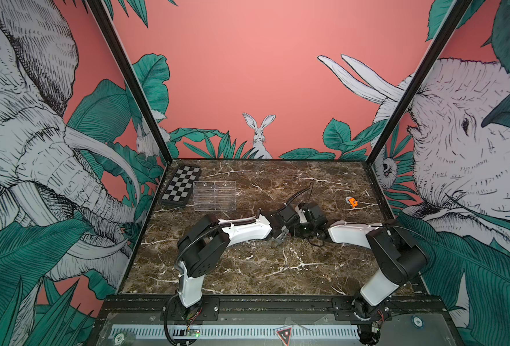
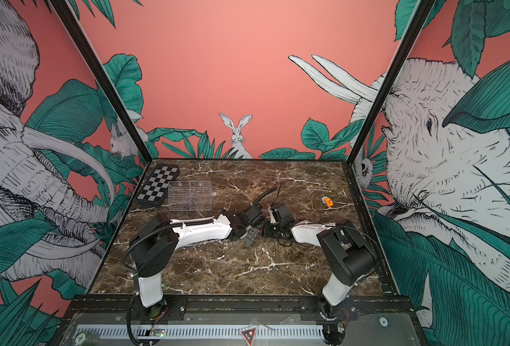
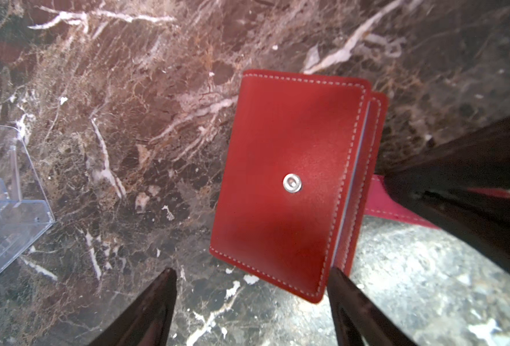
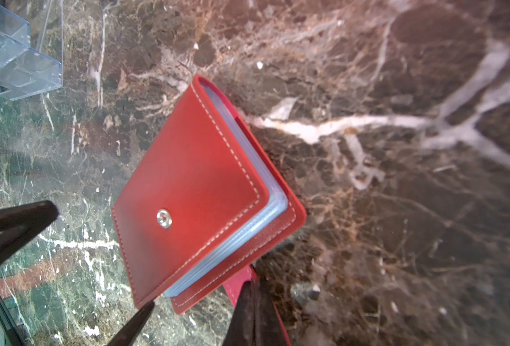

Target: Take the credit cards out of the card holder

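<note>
The red card holder (image 3: 292, 150), with white stitching and a silver snap, is closed over a pale blue stack of sleeves (image 4: 232, 245) at its edge. Its pink-red strap (image 3: 396, 207) runs into my right gripper, whose fingers are shut together on it. Whether the holder touches the table is unclear. Standing apart at the holder's lower side, my left gripper is open; its right fingertip (image 3: 340, 282) is close to the lower corner, with nothing held. No separate card shows. In both top views the arms hide the holder.
A clear compartment tray (image 1: 214, 196) stands at the back left, beside a checkered board (image 1: 181, 184). A small orange object (image 1: 352, 202) lies at the back right. The front of the marbled table (image 1: 278, 271) is free.
</note>
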